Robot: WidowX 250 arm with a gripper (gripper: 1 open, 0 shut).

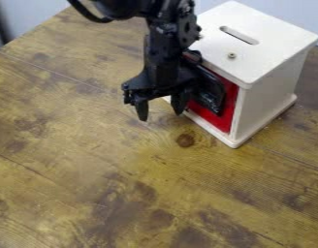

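A white box (264,53) with a slot in its top stands at the right, its red-lined opening facing left, with a dark object (212,92) in that opening. My black gripper (161,105) is low in front of the opening, fingers pointing down, apparently apart. Whether anything is between them is unclear.
The wooden table (84,174) is clear to the left and in the foreground. A pale wall is behind, at the top.
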